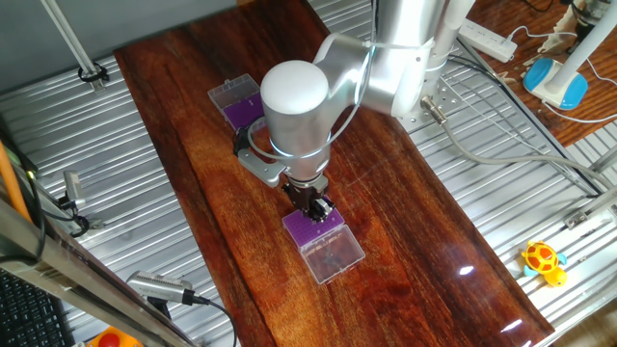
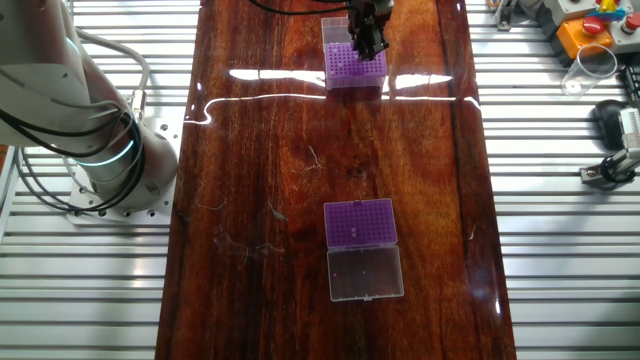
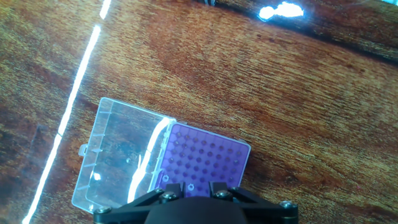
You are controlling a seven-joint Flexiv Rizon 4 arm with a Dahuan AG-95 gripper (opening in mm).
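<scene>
My gripper (image 1: 320, 208) points down over the purple rack (image 1: 307, 229) of one tube box, whose clear lid (image 1: 333, 254) lies folded open beside it. In the wrist view a gap shows between the fingers, with purple rack behind it and nothing visibly held. Two pale round tube tops (image 3: 191, 186) sit in the rack's near rows, one of them seen through the gap. How high the fingertips stand above the rack is hard to tell. A second purple rack (image 2: 360, 224) with an open clear lid (image 2: 366, 273) stands apart; two small pale spots show in it.
Bare wood of the table (image 2: 300, 150) separates the two boxes. Bright reflections cross it. Outside the table lie a toy turtle (image 1: 543, 258) and a clear cup (image 2: 588, 70). A camera (image 1: 162, 287) with a cable stands by the table's edge.
</scene>
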